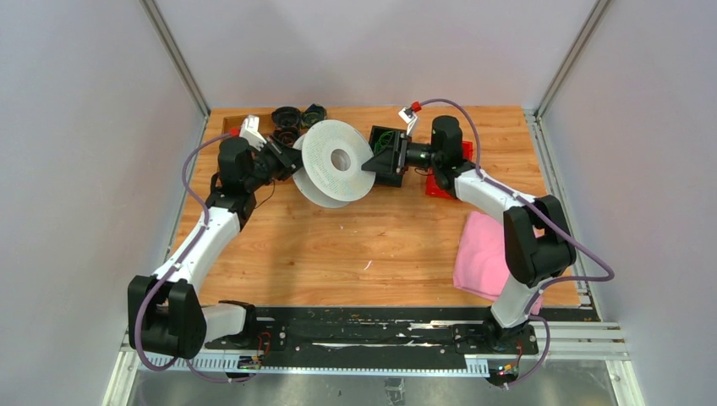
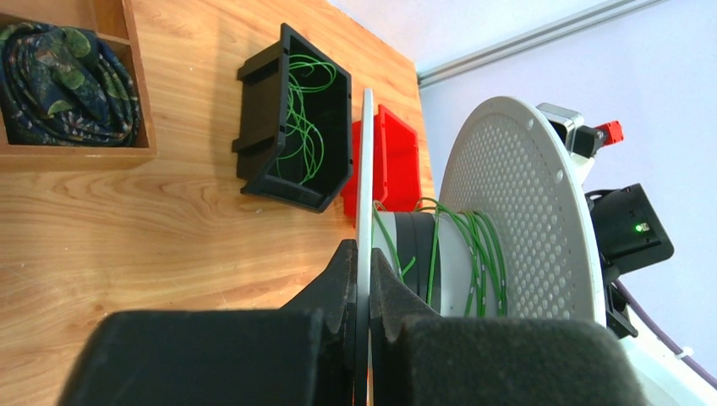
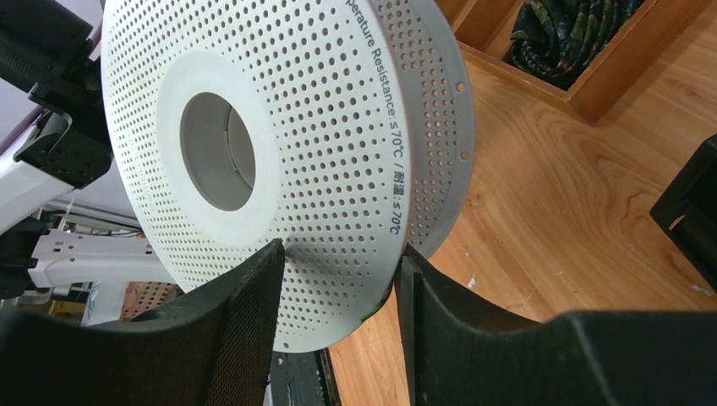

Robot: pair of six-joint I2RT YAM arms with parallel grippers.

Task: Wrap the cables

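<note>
A white spool with two perforated flanges is held up above the table, tilted. My left gripper is shut on the rim of one flange, seen edge-on in the left wrist view. Several turns of green cable lie round the hub between the flanges, partly loose. At the rim of the other flange is my right gripper, its fingers apart, one in front of the flange and one by its edge. Loose green cable sits in a black bin.
A red bin stands beside the black one, under the right arm. Black round containers and a wooden box with patterned cloth are at the back left. Pink cloth lies front right. The table's front middle is mostly clear.
</note>
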